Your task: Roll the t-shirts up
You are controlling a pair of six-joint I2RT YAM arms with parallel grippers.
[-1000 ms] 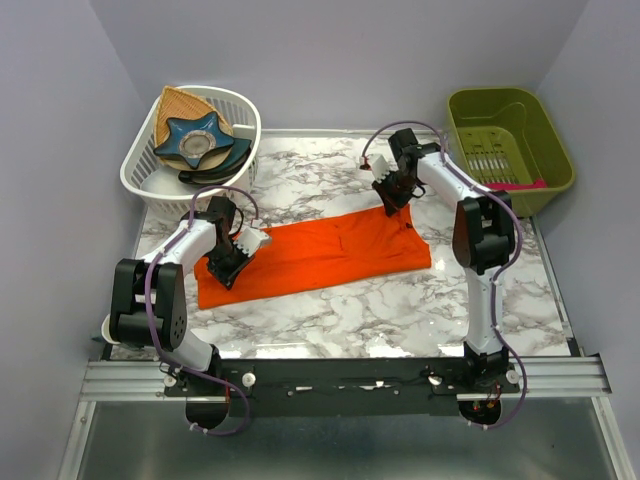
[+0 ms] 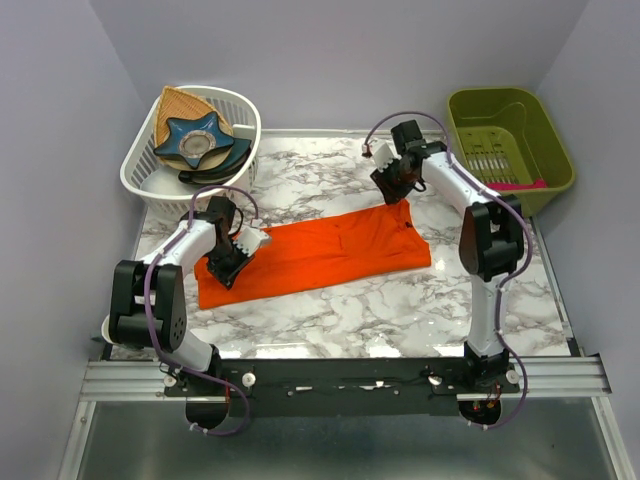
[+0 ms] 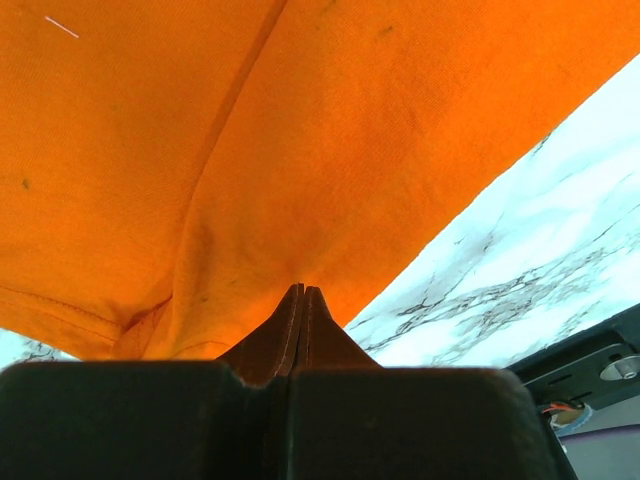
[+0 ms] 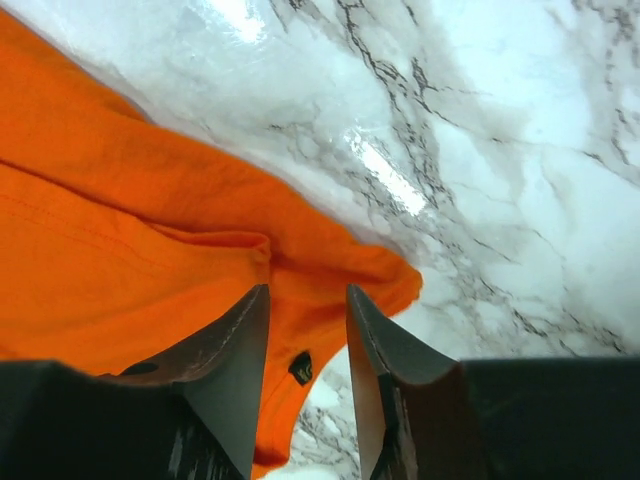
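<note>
An orange t-shirt, folded into a long strip, lies flat across the middle of the table. Over its left end is my left gripper; in the left wrist view its fingertips are together above the orange cloth, and no cloth shows between them. My right gripper hangs at the shirt's far right corner, its fingers apart. Seen from the right wrist, the shirt shows a folded edge and a small dark label; the gap between the fingers is over this corner.
At the back left stands a white basket holding a woven item and a blue star-shaped dish. A green bin with a pink-red item is at the back right. Bare marble lies in front of the shirt.
The right gripper has shifted slightly back and up at the shirt's corner. My left arm and the shirt look unchanged.
</note>
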